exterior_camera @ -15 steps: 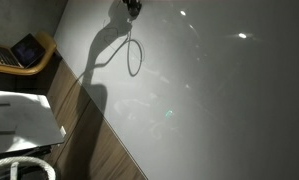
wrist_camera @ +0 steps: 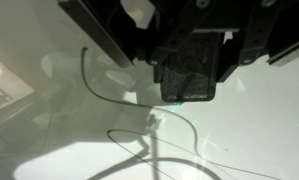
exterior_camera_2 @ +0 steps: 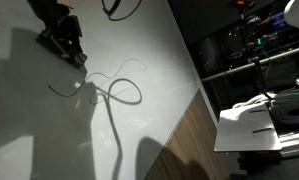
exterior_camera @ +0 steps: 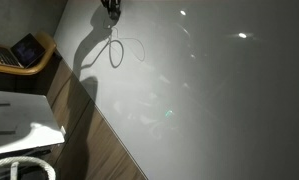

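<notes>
My gripper is at the top of the wrist view, shut on a dark, rough-surfaced black block [wrist_camera: 189, 84] between its dark fingers. Below the block a thin dark cable [wrist_camera: 119, 101] curves over the pale surface, with a blurred looped shadow; whether cable and block are joined is unclear. In exterior view 1 the gripper [exterior_camera: 113, 10] is at the top edge, with the cable [exterior_camera: 142, 45] beneath it. Exterior view 2 shows the gripper [exterior_camera_2: 73, 52] at upper left, near the thin cable [exterior_camera_2: 64, 95] and a thicker loop.
The wide white surface [exterior_camera: 209, 110] is mostly bare, with glare spots. Beyond its edge is wooden floor [exterior_camera: 94, 140]. A chair holds a laptop [exterior_camera: 27, 50]. A white side table [exterior_camera: 24, 118] and a coiled rope [exterior_camera: 24, 162] stand at lower left.
In exterior view 1 my gripper is farther left along the top edge than it was about a second ago. The loop beneath has shifted left too, and a thin strand now reaches out to its right.
</notes>
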